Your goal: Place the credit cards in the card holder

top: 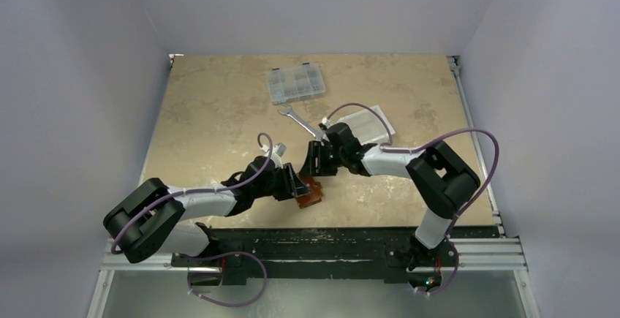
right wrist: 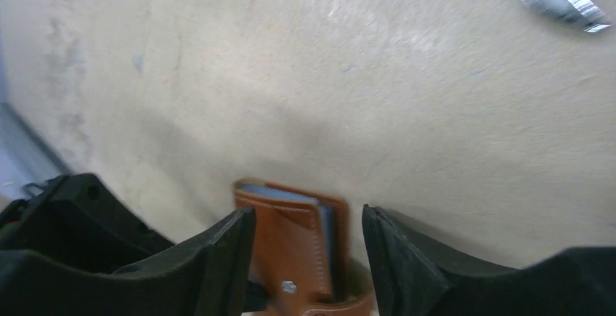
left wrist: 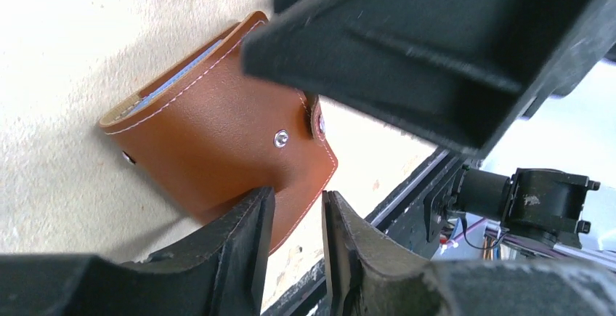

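Observation:
The brown leather card holder (top: 310, 197) lies near the table's front edge, partly hidden by my grippers. In the left wrist view a blue card edge (left wrist: 181, 75) shows inside the slot of the holder (left wrist: 218, 127). My left gripper stands partly open at the holder's lower part, its fingertips apart and not clamped on it. My right gripper (top: 310, 163) is just behind the holder. In the right wrist view its fingers (right wrist: 232, 250) are wide apart, with the holder (right wrist: 290, 243) seen in the gap; a blue card edge (right wrist: 280, 193) sits in its slot.
A wrench (top: 298, 119) lies behind the right gripper. The white tray (top: 379, 117) stands to the right, partly covered by the right arm. At the back is a clear compartment box (top: 296, 84). Both grippers are very close together; the table's left side is free.

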